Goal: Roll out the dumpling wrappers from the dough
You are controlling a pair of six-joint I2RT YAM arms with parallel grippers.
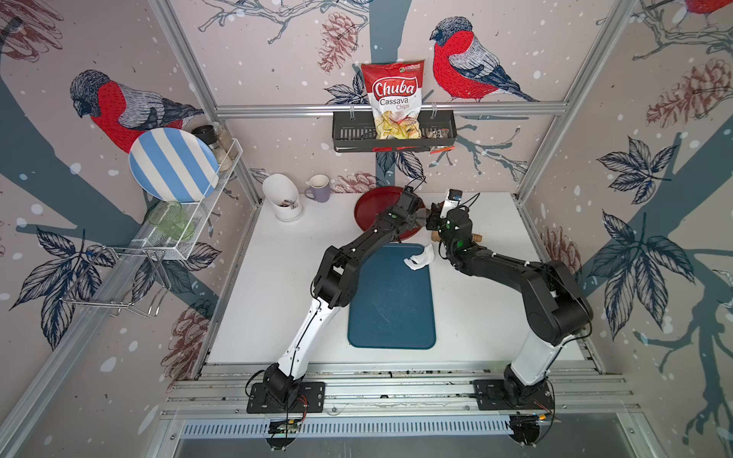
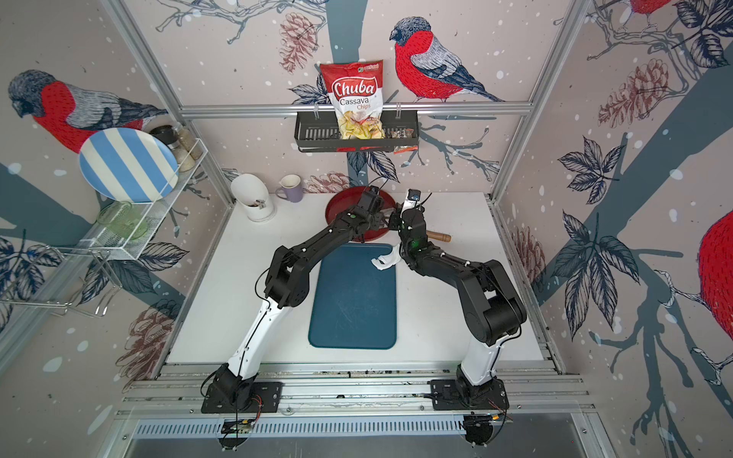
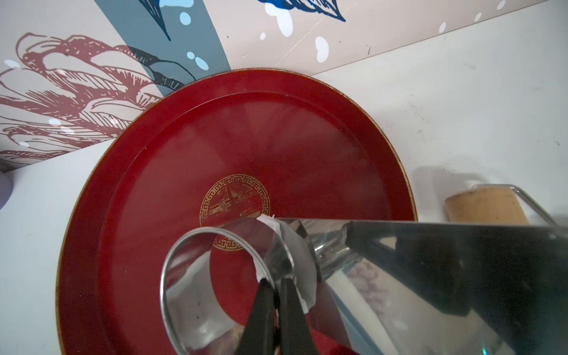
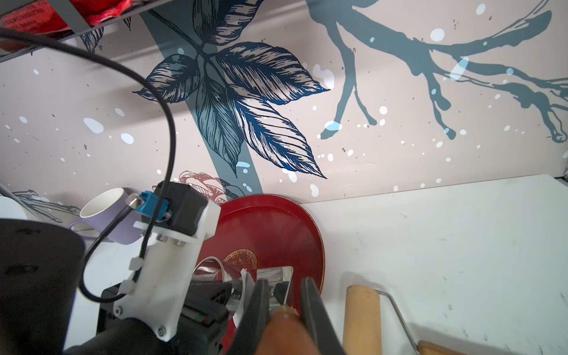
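Observation:
My left gripper is shut on the thin rim of a clear-looking metal ring cutter (image 3: 168,284), over the red round tray (image 3: 331,153). White dough (image 3: 306,275) clings at the ring's far side, against a shiny metal blade (image 3: 437,266). In the right wrist view, my right gripper is shut on the orange-brown handle (image 4: 285,337) of this bladed tool. The two grippers face each other closely above the tray's right side. A crumpled white dough piece (image 1: 419,258) lies at the blue mat's (image 1: 391,305) upper right corner.
A wooden rolling pin (image 4: 362,319) with a wire frame lies right of the tray. A purple mug (image 1: 317,187) and a white holder (image 1: 282,198) stand at the back left. Most of the mat is clear. A shelf basket (image 1: 355,141) hangs above.

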